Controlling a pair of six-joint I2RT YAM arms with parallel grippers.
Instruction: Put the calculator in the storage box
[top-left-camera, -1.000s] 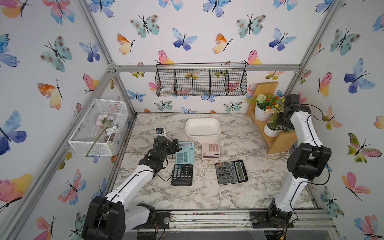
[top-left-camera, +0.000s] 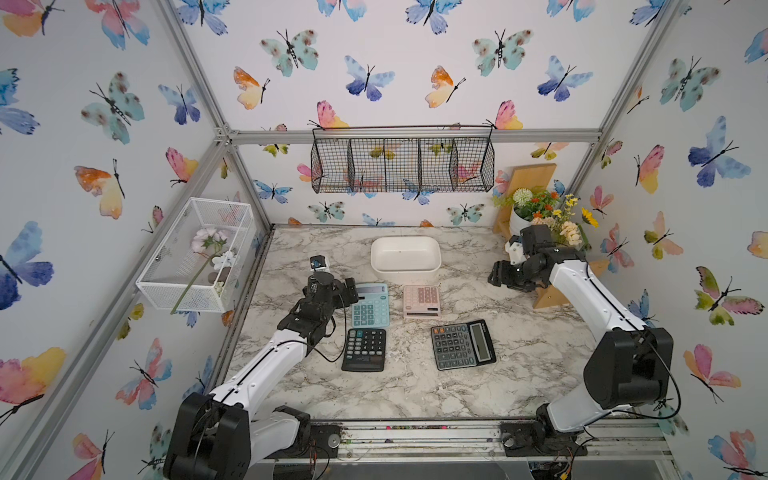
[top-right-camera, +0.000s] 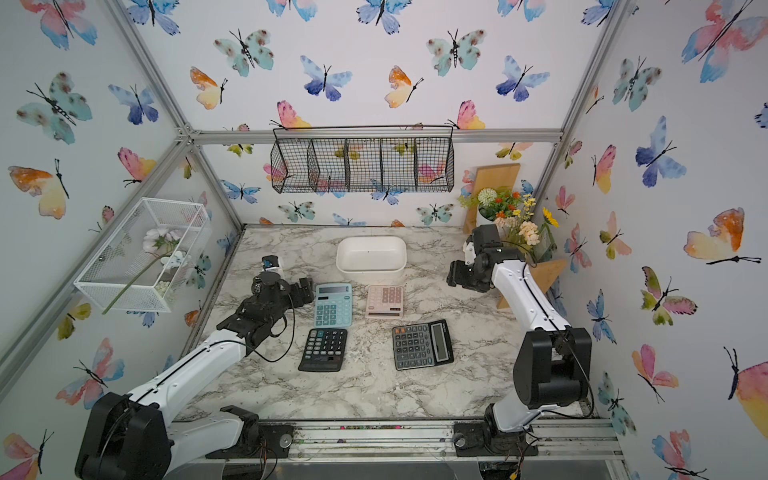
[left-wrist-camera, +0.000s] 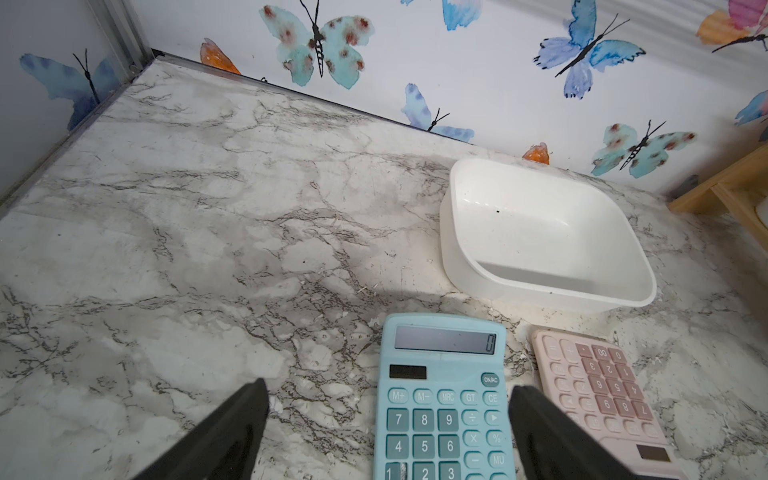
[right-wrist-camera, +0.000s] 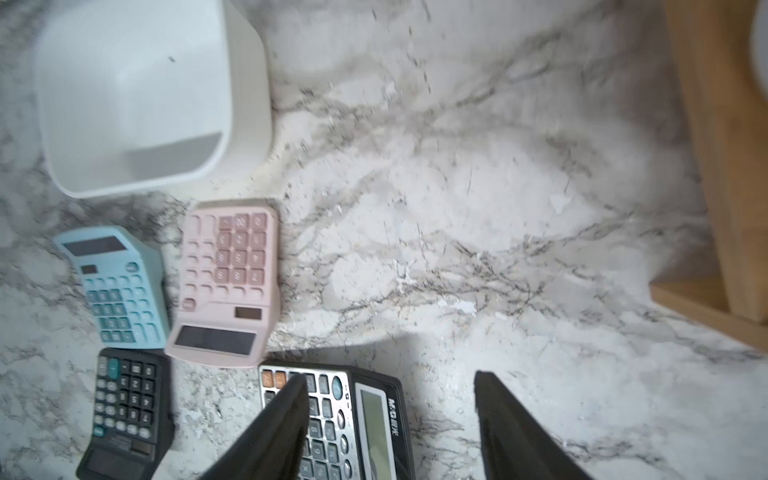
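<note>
The white storage box (top-left-camera: 405, 272) stands empty at the back middle of the table. In front of it lie a pink calculator (top-left-camera: 421, 301) and a blue calculator (left-wrist-camera: 444, 400), with a small black calculator (top-left-camera: 364, 350) and a large grey-black calculator (right-wrist-camera: 376, 424) nearer the front edge. My left gripper is open above the table beside the blue calculator, which appears between its blurred fingers. My right gripper is open and raised over the right side of the table. Nothing is held between its fingers; the large calculator's screen shows below them.
A wooden stand (right-wrist-camera: 720, 200) with potted flowers (top-right-camera: 504, 209) occupies the back right, close to my right arm. A black wire basket (top-left-camera: 402, 165) hangs on the back wall. On the left wall is a white mesh basket (top-left-camera: 196, 260). Bare marble lies right of the box.
My right arm has swung left and down from beside the flower stand to over the table. The left arm, calculators and box look unmoved.
</note>
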